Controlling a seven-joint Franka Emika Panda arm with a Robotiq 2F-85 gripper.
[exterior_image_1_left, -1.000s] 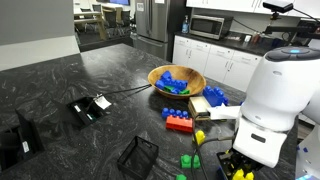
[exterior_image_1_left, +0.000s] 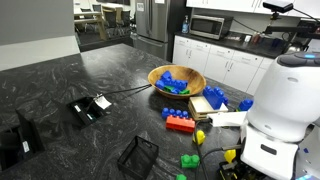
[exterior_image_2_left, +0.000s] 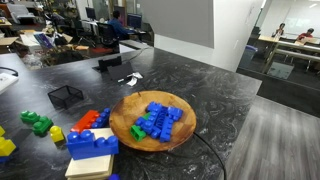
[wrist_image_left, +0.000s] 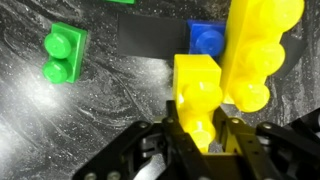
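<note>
In the wrist view, a small yellow brick (wrist_image_left: 197, 75) with round studs stands between the fingers of my gripper, which is shut on it. A larger yellow brick (wrist_image_left: 258, 50) lies close on its right. The stud of a blue brick (wrist_image_left: 208, 40) shows just beyond the held brick. To the left, apart from these, is a two-stud green brick (wrist_image_left: 65, 52). From exterior view 1, the white arm hides most of the fingers at the lower right; exterior view 2 does not show the gripper.
A wooden bowl (exterior_image_2_left: 118, 122) holds blue and green bricks. Near it lie a red brick (exterior_image_1_left: 180, 124), a blue brick (exterior_image_2_left: 92, 145) and a small yellow brick (exterior_image_2_left: 57, 134). A black mesh basket (exterior_image_1_left: 138, 157) stands left of the arm. The dark table is mostly bare at the left.
In exterior view 1 the arm has moved down and rightward. The yellow seen at its lower end a second ago is now out of sight there, and a yellow piece shows left of the arm.
</note>
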